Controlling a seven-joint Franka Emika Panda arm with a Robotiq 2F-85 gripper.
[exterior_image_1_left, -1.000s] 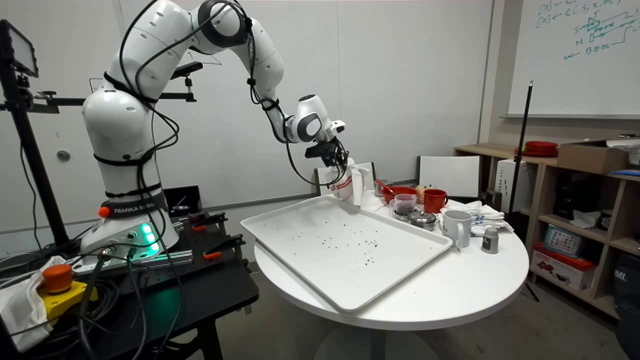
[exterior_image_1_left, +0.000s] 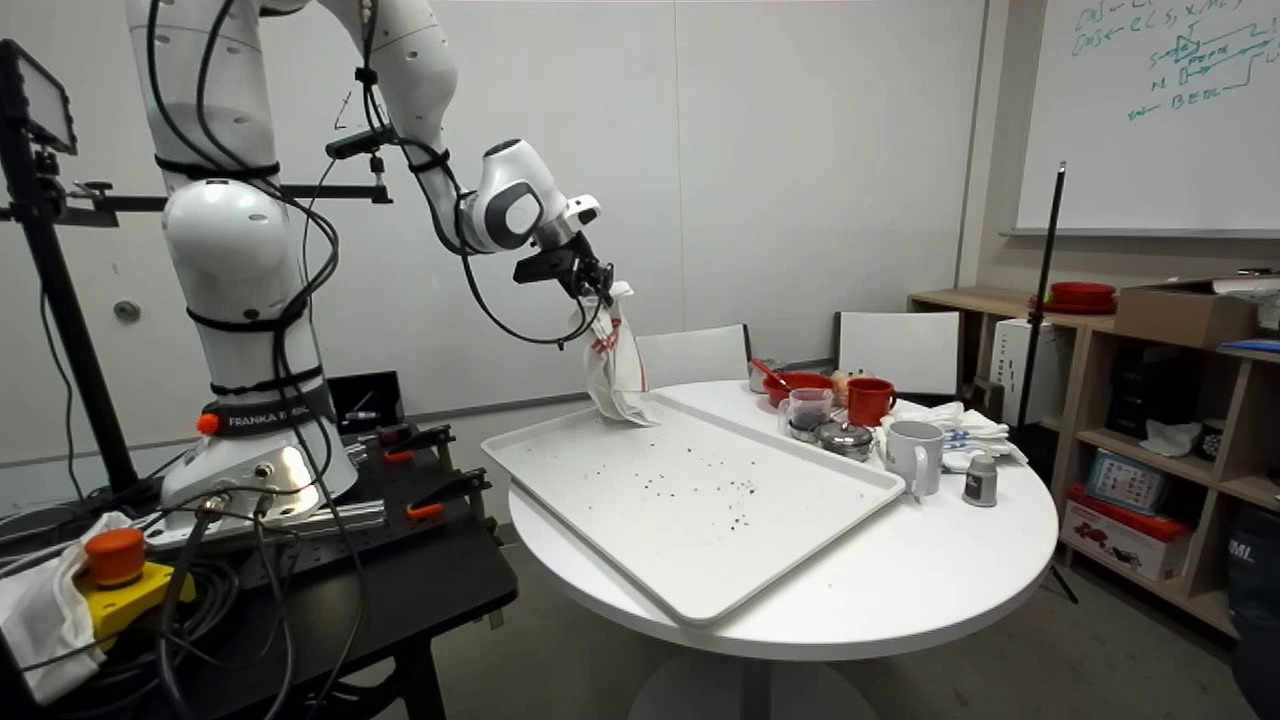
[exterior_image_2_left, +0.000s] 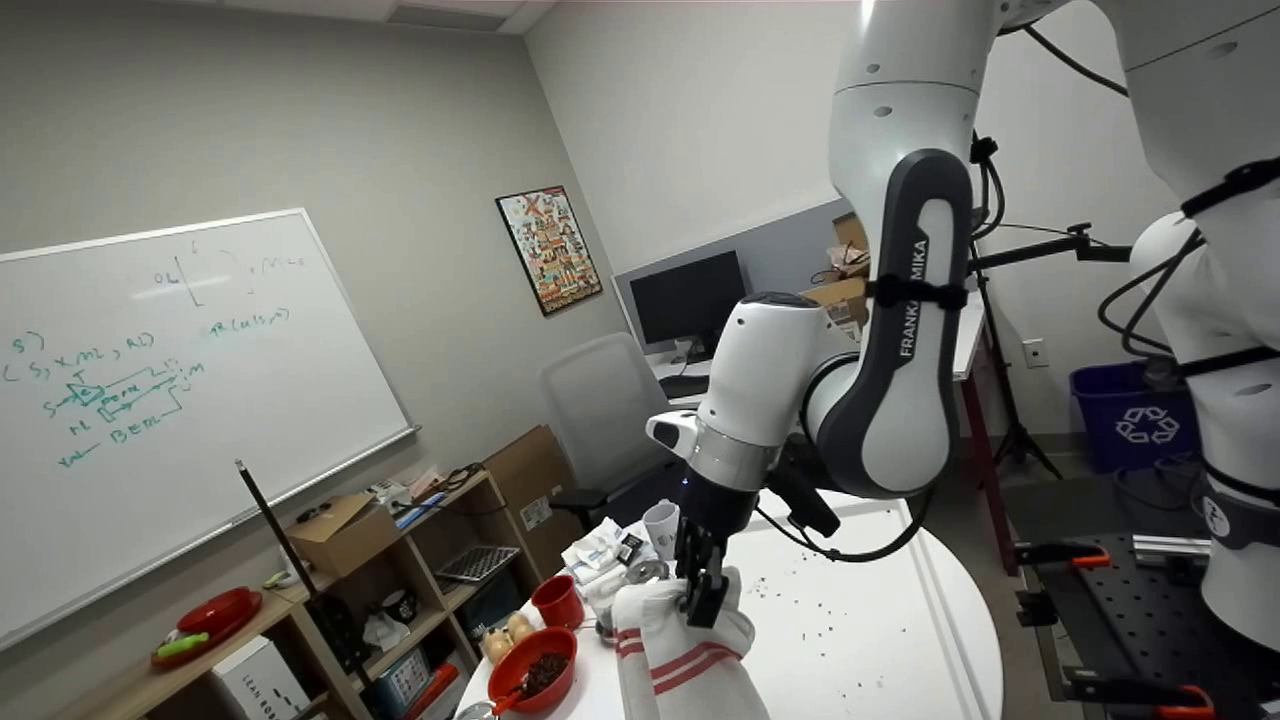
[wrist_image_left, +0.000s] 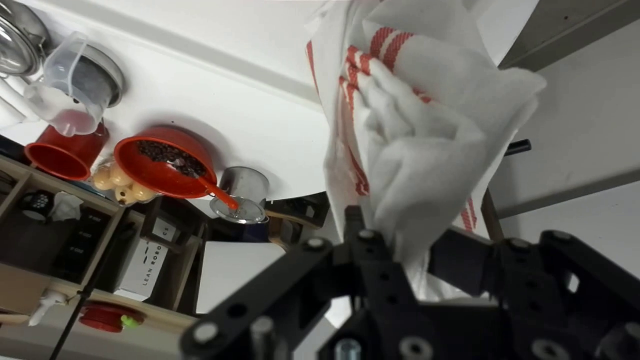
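Note:
A white towel with red stripes (exterior_image_1_left: 617, 364) hangs from my gripper (exterior_image_1_left: 596, 288), its lower end at the far left part of the white tray (exterior_image_1_left: 768, 564). Whether that end rests on the tray or hangs just over it, I cannot tell. The wrist view has the bunched towel (wrist_image_left: 420, 138) filling the space ahead of the gripper, which is shut on the cloth. Dark crumbs (exterior_image_1_left: 734, 490) lie scattered across the middle of the tray. From the opposite side, the towel (exterior_image_2_left: 690, 654) drapes below the fingers.
Along the table's far right side stand a red bowl of dark beans (wrist_image_left: 165, 161), a red mug (exterior_image_1_left: 870, 401), a grey mug (exterior_image_1_left: 915, 456), a small shaker (exterior_image_1_left: 980, 480) and white cloths (exterior_image_1_left: 960, 430). The tray's right half is free of tall things.
My arm has drawn back left toward its base and risen, bringing the towel along. The towel now hangs longer below the gripper. The crumbs look the same.

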